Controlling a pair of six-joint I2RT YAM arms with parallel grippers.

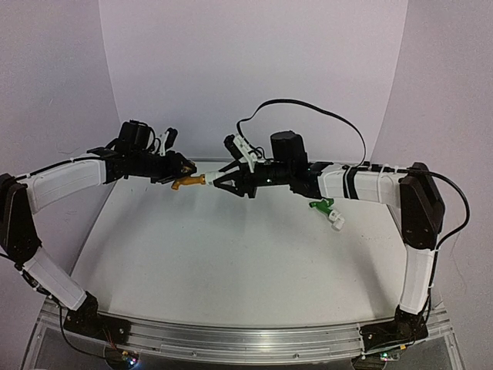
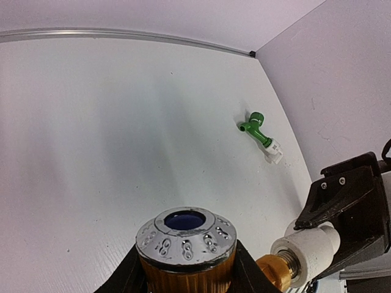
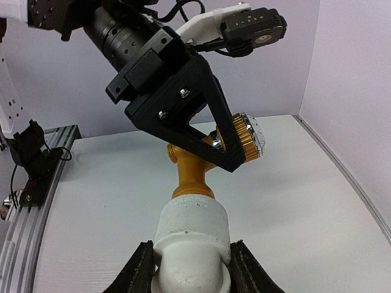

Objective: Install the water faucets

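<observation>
Above the table, my left gripper (image 1: 183, 171) is shut on the cap end of an orange faucet (image 1: 187, 182). Its silver-and-orange cap (image 2: 186, 244) sits between the fingers in the left wrist view. My right gripper is shut on a white pipe fitting (image 3: 192, 220), which faces the faucet's threaded end. From the right wrist view, the fitting's rim looks close against the orange collar (image 3: 193, 189). Some metal thread (image 2: 289, 257) still shows between the orange body and the white fitting in the left wrist view. How deep the thread sits inside is hidden.
A green faucet (image 2: 255, 127) joined to a white fitting (image 2: 274, 151) lies on the right side of the white table (image 1: 231, 262). The rest of the tabletop is clear. Walls stand close at the back and both sides.
</observation>
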